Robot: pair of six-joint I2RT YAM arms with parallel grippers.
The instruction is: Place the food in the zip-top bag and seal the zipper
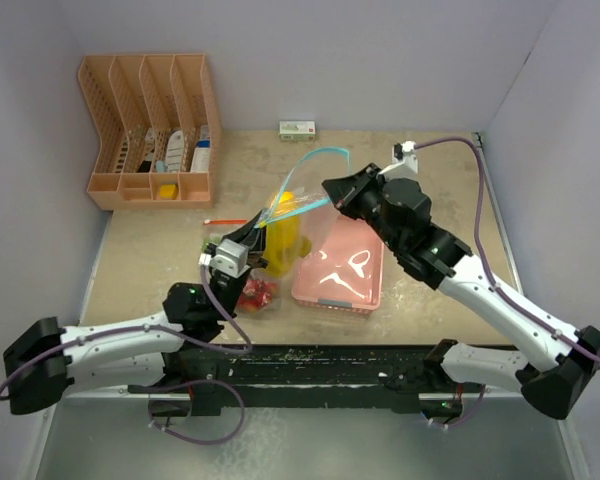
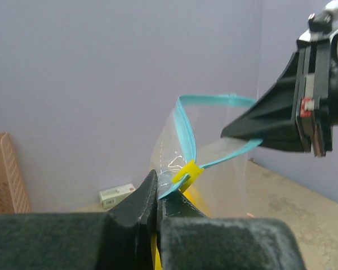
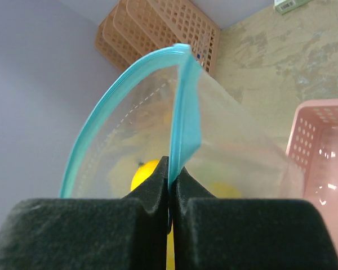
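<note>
A clear zip top bag with a light-blue rim (image 1: 310, 206) hangs between my two grippers, its mouth spread open. Yellow food (image 1: 280, 240) shows through the film inside it. At the bag's left corner, by the yellow slider (image 2: 188, 173), my left gripper (image 1: 261, 222) is shut on the rim. Across the mouth, my right gripper (image 1: 332, 190) is shut on the blue rim (image 3: 186, 112), which runs down between its fingertips. The lower part of the bag is hard to make out in the top view.
Below the bag sits a pink basket (image 1: 378, 280). Another clear bag with red contents (image 1: 257, 293) lies partly hidden by the left arm. A peach organizer (image 1: 102, 190) stands at the back left, and a small box (image 1: 297, 130) by the back wall. Table on the right is clear.
</note>
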